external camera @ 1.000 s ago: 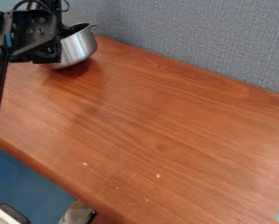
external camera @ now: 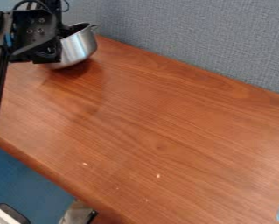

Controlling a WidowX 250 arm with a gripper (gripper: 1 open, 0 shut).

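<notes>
A steel pot (external camera: 76, 48) with a side handle is at the far left back of the wooden table, by the grey partition. The black arm (external camera: 31, 35) reaches over from the left edge and covers the pot's left part. Where its fingers are, and how they stand on the pot, I cannot make out.
The grey fabric partition (external camera: 200, 39) runs along the back. The rest of the table is clear apart from a few small pale specks near the front. Its front left edge drops to a blue floor (external camera: 24, 179).
</notes>
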